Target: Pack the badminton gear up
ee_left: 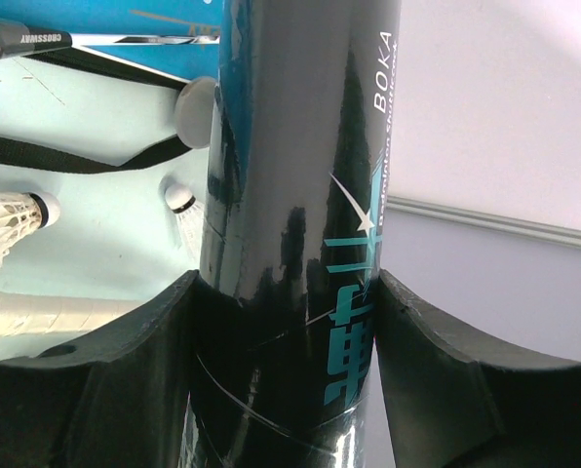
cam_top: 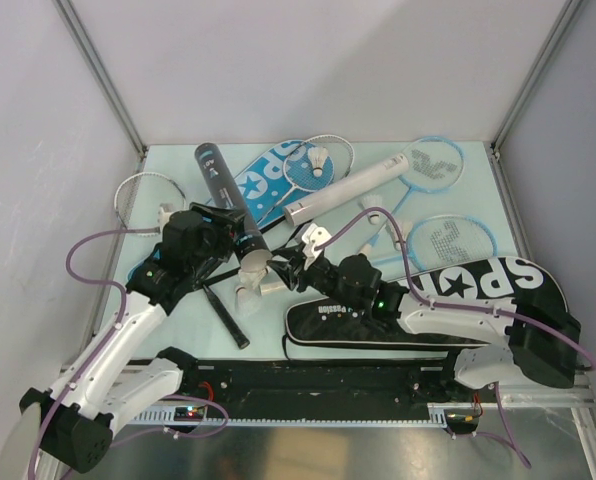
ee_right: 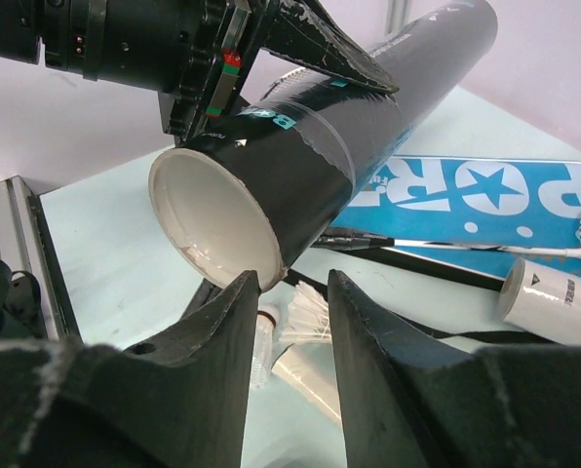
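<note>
A long black tube (cam_top: 218,180) is held aslant above the left part of the table. My left gripper is shut on it, with a finger pressed to each side. The tube's near end (ee_right: 217,219) is uncapped and shows a pale inside; how deep it is empty I cannot tell. Just right of that end, my right gripper stands partly open with nothing between its fingers. Shuttlecocks lie loose: one on a racket (cam_top: 308,165), two (cam_top: 373,208) right of the white tube (cam_top: 348,190). More (ee_left: 13,219) lie beneath the black tube.
A black racket bag (cam_top: 418,315) lies along the front right. A blue cover (cam_top: 263,185) lies under the rackets at the back. Blue rackets (cam_top: 448,240) spread over the right side, and a white-rimmed racket (cam_top: 143,190) leans at the far left. A dark handle (cam_top: 226,318) lies in front.
</note>
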